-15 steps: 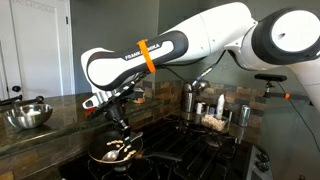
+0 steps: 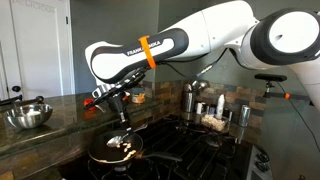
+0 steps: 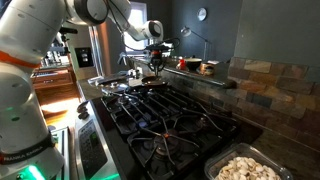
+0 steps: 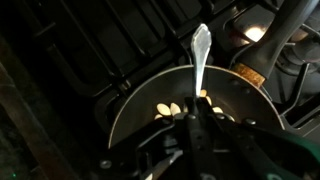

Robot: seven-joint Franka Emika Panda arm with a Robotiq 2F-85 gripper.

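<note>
A dark frying pan [image 2: 101, 157] sits on the stovetop with several pale food pieces [image 4: 163, 109] in it. My gripper is shut on a metal spoon [image 4: 201, 45], whose handle sticks up past the fingers in the wrist view. In exterior view 1 the spoon's bright bowl shows over the pan, below the gripper [image 2: 123, 129]; whether it touches the pan or food, I cannot tell. The pan's wooden-collared handle [image 4: 264, 54] reaches away to the upper right in the wrist view. Fingers and gripper body hide much of the pan's inside.
Black burner grates [image 3: 165, 135] spread beside the pan. A tray of pale pieces [image 3: 250, 170] stands at the stove's far end from the pan. A metal bowl [image 2: 28, 116] rests on the ledge behind, at left. Bottles [image 2: 220, 106] stand near the back wall.
My gripper has risen a little over the pan. The spoon's bowl has shifted up and slightly right in exterior view 1. The pan stays in place.
</note>
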